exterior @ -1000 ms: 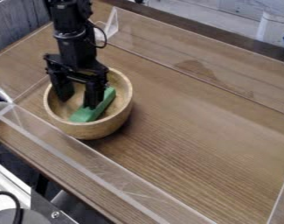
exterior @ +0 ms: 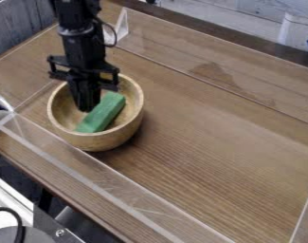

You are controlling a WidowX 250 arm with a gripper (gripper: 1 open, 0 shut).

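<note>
A round light wooden bowl (exterior: 93,135) stands on the wooden table at the left. Inside it lies an elongated green object (exterior: 103,113), tilted diagonally across the right side. The black gripper (exterior: 82,80) hangs over the back of the bowl, above the green object and apart from it. Its fingertips are small and dark, and nothing is visible held between them; it appears shut.
The wooden table (exterior: 213,157) is bare to the right and front of the bowl. A pale wall or edge runs along the top right. Dark cables and a grey item sit off the table at the lower left.
The gripper has shut, leaving the green object lying inside the bowl, now more fully visible.
</note>
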